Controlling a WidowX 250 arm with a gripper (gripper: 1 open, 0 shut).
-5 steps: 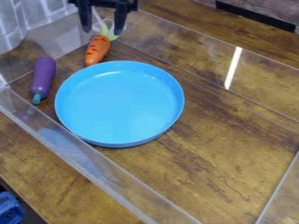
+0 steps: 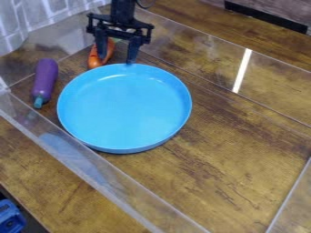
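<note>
The black gripper [image 2: 119, 44] hangs at the top centre, lowered over an orange toy carrot [image 2: 98, 57], which it partly hides. Whether its fingers hold the carrot or stand around it is unclear. A blue plate [image 2: 124, 109] lies in the middle, just in front of the carrot. A purple toy eggplant [image 2: 44, 80] lies to the left of the plate.
A clear plastic barrier runs along the left side and foreground. The wooden surface [image 2: 243, 136] to the right of the plate is clear. Part of a blue object [image 2: 10, 217] shows at the bottom left.
The gripper has come down from the top edge towards the viewer, over the carrot, now covering much of it. The plate and eggplant have not moved.
</note>
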